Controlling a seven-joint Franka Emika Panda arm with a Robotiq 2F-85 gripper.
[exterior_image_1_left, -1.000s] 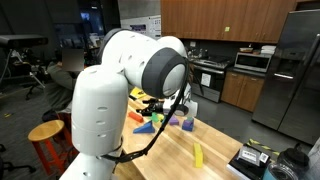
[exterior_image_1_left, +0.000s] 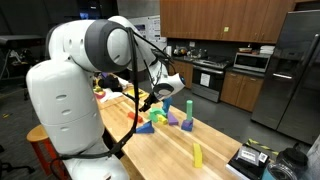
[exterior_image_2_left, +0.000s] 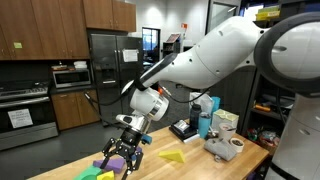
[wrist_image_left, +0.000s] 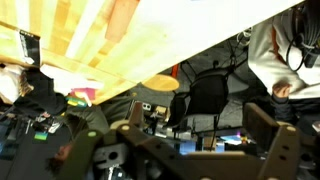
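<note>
My gripper stands open in the wrist view, with nothing between its dark fingers. In exterior view 1 it hangs over the far left part of the wooden table, by the coloured blocks. Among these are an upright green block (exterior_image_1_left: 189, 110), a purple block (exterior_image_1_left: 172, 118), a blue wedge (exterior_image_1_left: 145, 128) and an orange block (exterior_image_1_left: 132, 115). A yellow block (exterior_image_1_left: 197, 155) lies apart, nearer the front. Exterior view 2 has the gripper (exterior_image_2_left: 131, 137) above a purple block (exterior_image_2_left: 117, 163); a yellow triangle (exterior_image_2_left: 171, 156) lies to the right.
A black-and-white device (exterior_image_1_left: 250, 160) and a dark round container (exterior_image_1_left: 290, 162) occupy the table's right end. Beside the table is a red stool (exterior_image_1_left: 39, 134). Beyond the table edge, the wrist view faces cluttered floor with a black chair (wrist_image_left: 208, 95). The table's middle front is mostly clear.
The blocks show no clear movement.
</note>
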